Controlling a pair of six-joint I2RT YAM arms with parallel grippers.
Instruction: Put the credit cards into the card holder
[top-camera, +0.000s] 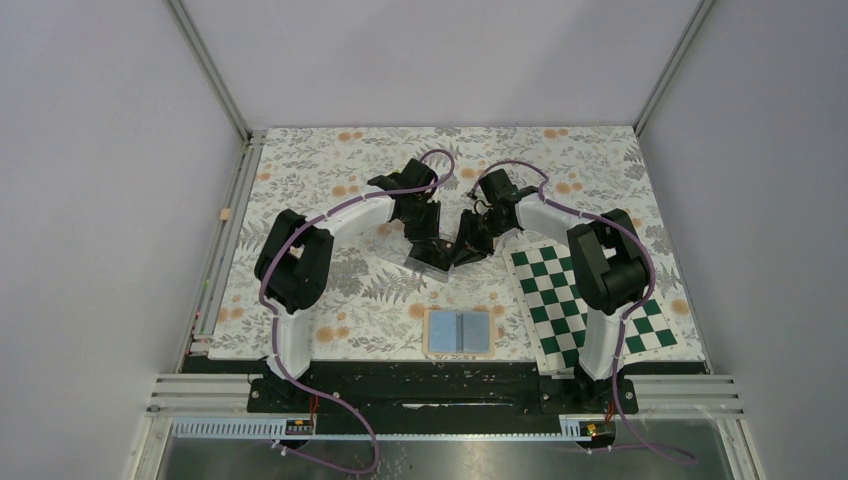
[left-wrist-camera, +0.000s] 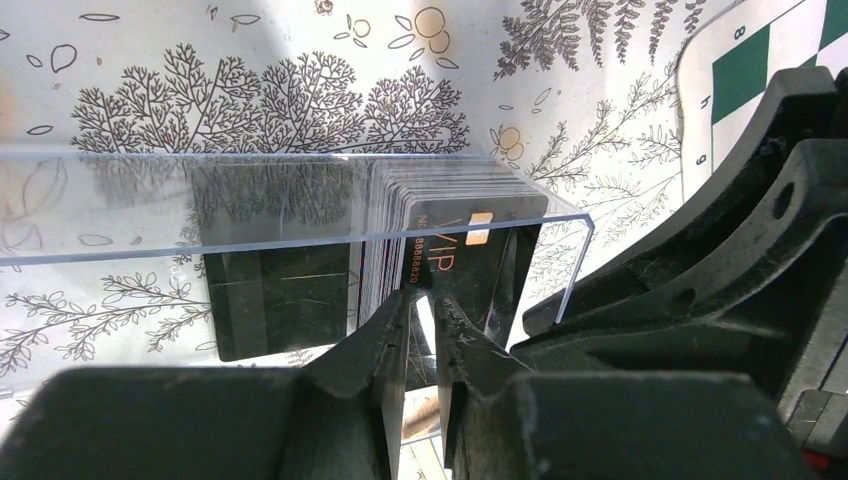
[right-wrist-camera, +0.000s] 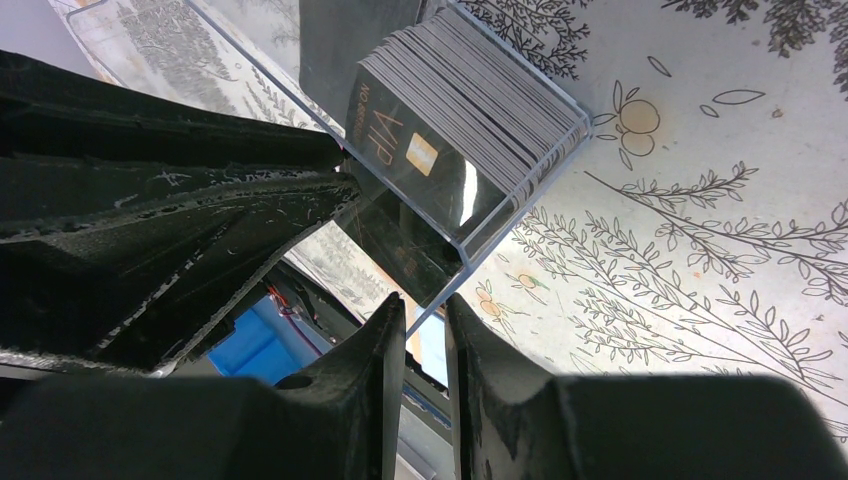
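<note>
A clear card holder (left-wrist-camera: 575, 262) holds a tight row of cards; black cards (right-wrist-camera: 395, 145) with "VIP" lettering stand at its front. In the top view it lies at mid-table, partly hidden by both grippers. My left gripper is shut at the front of the row, its tips over a black card's face; whether a card is pinched does not show. At the holder's corner, my right gripper stands narrowly open, the clear edge passing between its fingers. Both grippers (top-camera: 437, 240) are close together in the top view.
A wooden tray with two blue panels (top-camera: 476, 332) sits near the front edge. The green-and-white chessboard (top-camera: 553, 300) lies to the right under the right arm. Patterned table at the left and back is mostly clear.
</note>
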